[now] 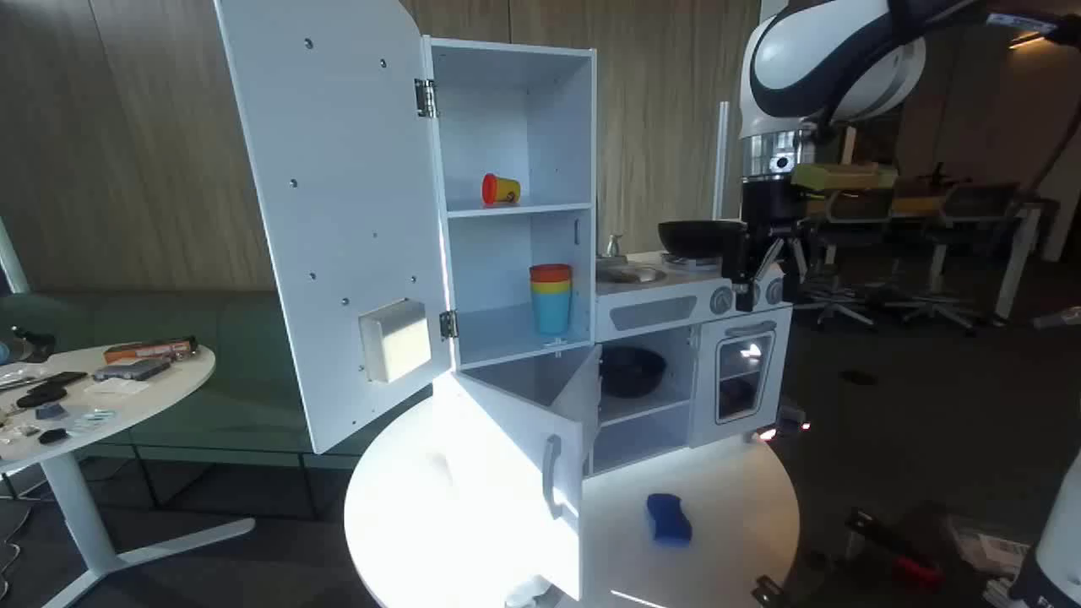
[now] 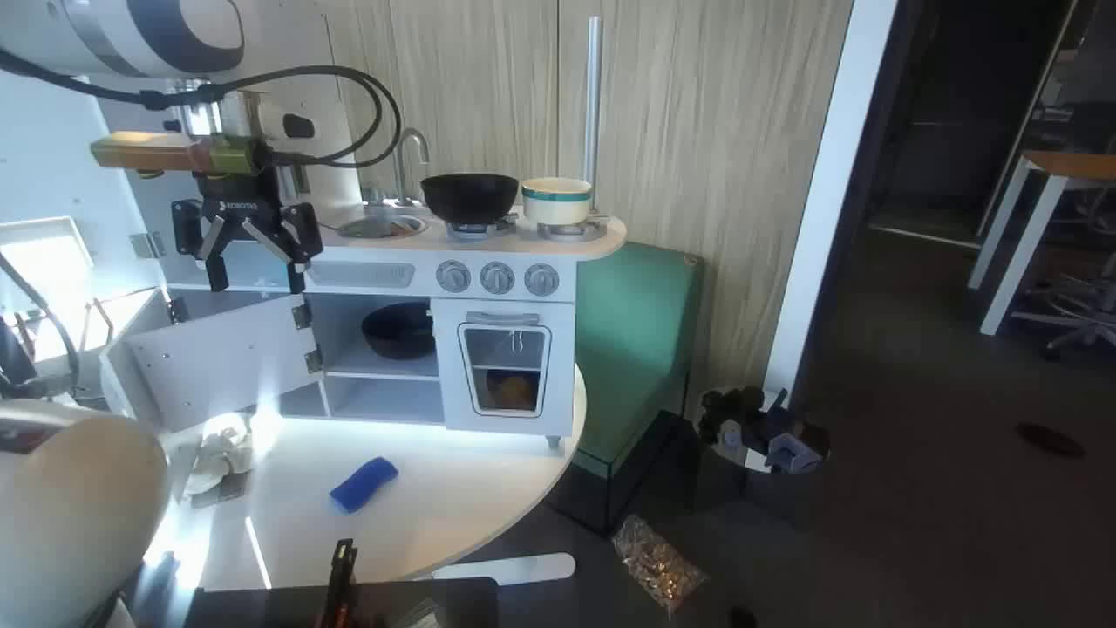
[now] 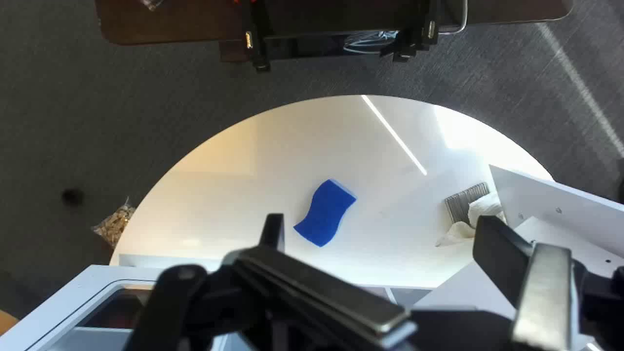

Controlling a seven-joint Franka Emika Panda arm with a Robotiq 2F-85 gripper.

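Note:
My gripper (image 2: 257,278) hangs pointing down in front of the toy kitchen, its fingers spread well apart and nothing visible between them. In the wrist view a blue wavy sponge (image 3: 325,213) lies flat on the white round table (image 3: 251,158), well below the fingers and apart from them. The same sponge (image 1: 669,518) shows in front of the kitchen in exterior view 1. Inside the open tall cabinet, a red and yellow cup (image 1: 502,189) lies on its side on the upper shelf. Stacked cups (image 1: 550,300), red, yellow and blue, stand on the shelf below.
A black pan (image 2: 470,198) and a cream pot (image 2: 557,201) sit on the stove. Another dark pan (image 2: 399,331) is in the lower compartment. The open lower door (image 1: 527,476) juts over the table. White cloth (image 3: 485,207) and a rack lie near it.

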